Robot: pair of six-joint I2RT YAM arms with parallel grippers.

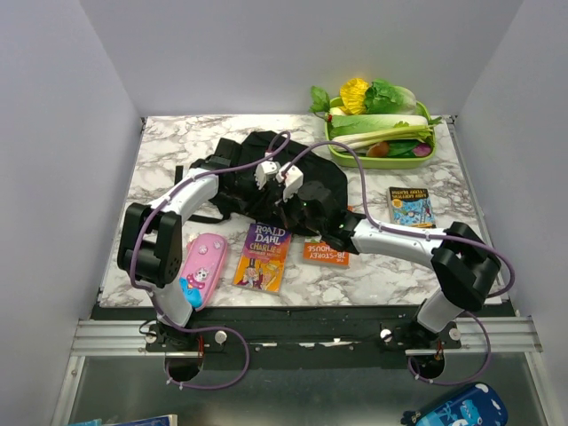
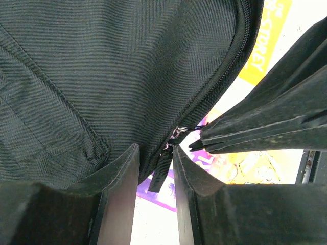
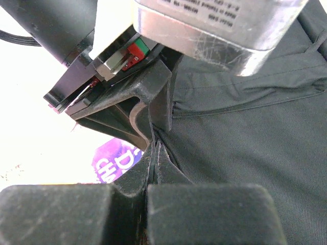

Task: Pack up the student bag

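The black bag (image 1: 319, 177) lies open-sided across the back middle of the table, partly under both arms. In the left wrist view its zipped edge runs down to a small metal zipper pull (image 2: 177, 133). My left gripper is part open at this edge, with a short black tab (image 2: 162, 171) showing in the gap between its fingers. Close by on the right, my right gripper is shut; the zipper pull reaches its fingertips, but whether it is pinched there cannot be told. The purple Roald Dahl book (image 1: 263, 257) lies just in front of the bag.
An orange book (image 1: 327, 255) lies under the right arm, a pink pencil case (image 1: 203, 266) at front left, a blue book (image 1: 411, 207) at right. A green basket (image 1: 382, 163) of vegetables fills the back right. The front-right tabletop is clear.
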